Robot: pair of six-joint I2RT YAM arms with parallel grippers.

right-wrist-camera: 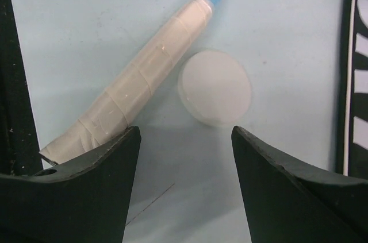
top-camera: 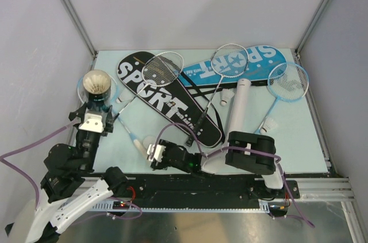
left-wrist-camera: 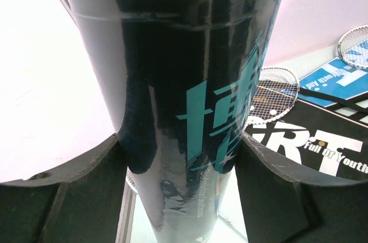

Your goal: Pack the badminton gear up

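Observation:
My left gripper is shut on a dark, shiny shuttlecock tube (left-wrist-camera: 172, 76), held upright above the left of the table. From above, the tube's open top shows a pale shuttlecock (top-camera: 96, 82). Low over the table's front left, my right gripper is part open with nothing between its fingers. Just ahead of it a round white lid (right-wrist-camera: 215, 87) lies flat. A racket's wrapped handle (right-wrist-camera: 138, 79) lies beside the lid, close to the left finger. Two racket bags, one black (top-camera: 167, 96) and one blue (top-camera: 259, 59), lie farther back.
A white-strung racket (top-camera: 163, 69) and another (top-camera: 229, 60) lie across the bags. At the right are a blue racket (top-camera: 288, 82) and a white tube (top-camera: 238, 105). Loose shuttlecocks (top-camera: 227, 95) lie nearby. Clear table shows at the front right.

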